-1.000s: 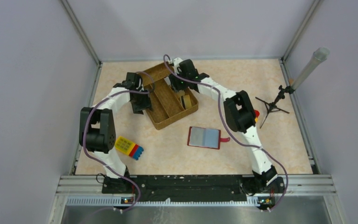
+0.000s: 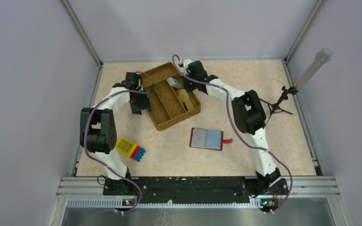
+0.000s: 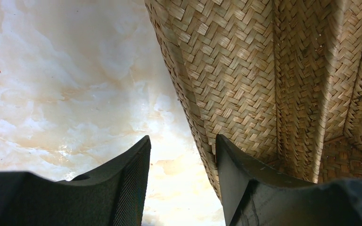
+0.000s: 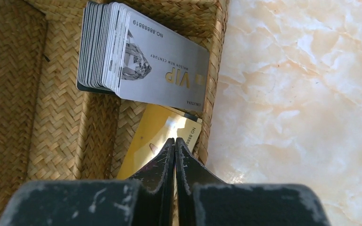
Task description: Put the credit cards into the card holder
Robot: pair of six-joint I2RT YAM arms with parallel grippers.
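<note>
My left gripper is at the left rim of the woven basket (image 3: 226,70), its fingers a little apart with the rim between them. In the right wrist view, a stack of silver VIP cards (image 4: 160,70) fills the far end of the right compartment, and gold cards (image 4: 148,132) lie nearer, partly hidden by my right gripper. That gripper's fingertips meet over the gold cards, with nothing visible between them.
A red-edged card holder (image 2: 206,139) lies open in front of the basket. A yellow, red and blue object (image 2: 130,148) sits at the front left. A tripod (image 2: 278,103) stands at the right.
My right gripper has moved slightly right. Its fingers then closed at the gold cards in the basket without catching any of them.
</note>
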